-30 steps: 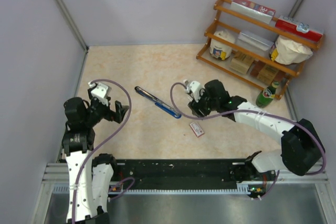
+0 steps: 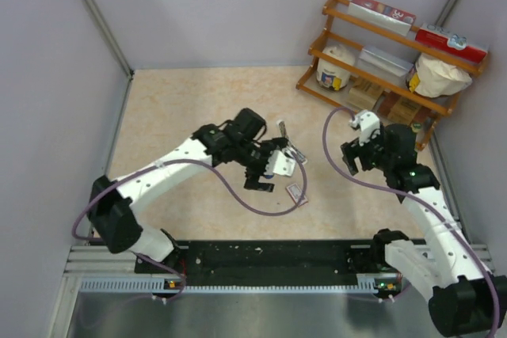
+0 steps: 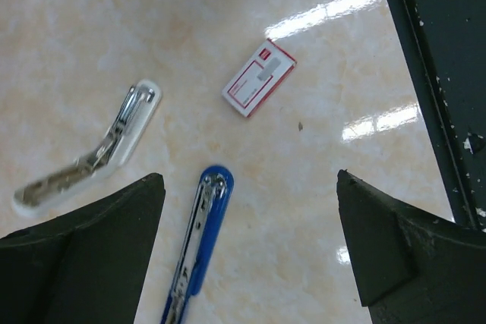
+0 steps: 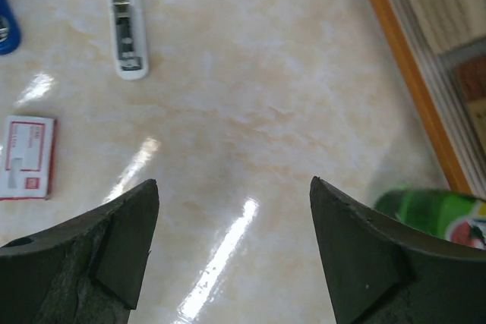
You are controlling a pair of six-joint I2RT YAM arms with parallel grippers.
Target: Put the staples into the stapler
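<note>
A small white-and-red staples box (image 2: 296, 194) (image 3: 247, 89) lies flat on the table, untouched. Opened out, the blue stapler (image 3: 199, 221) shows its silver channel; from above the left arm largely covers it. A white stapler (image 2: 295, 153) (image 3: 140, 115) lies to the right of it, bent open, also with silver metal showing. My left gripper (image 2: 268, 167) hangs open over the blue stapler's end, close to the box, its fingers empty. Farther right, my right gripper (image 2: 357, 163) is open above bare table; its view has the box (image 4: 27, 158) and white stapler (image 4: 127, 28) at the left.
A wooden shelf (image 2: 388, 31) with boxes and tubs fills the back right. Beside it lies a green bottle (image 4: 425, 210), near my right gripper and mostly covered by it from above. Bare table stretches across the back left.
The left arm has swung far right, from the left side to over the blue stapler's end. The right gripper has moved away from the box and white stapler, rightward and back.
</note>
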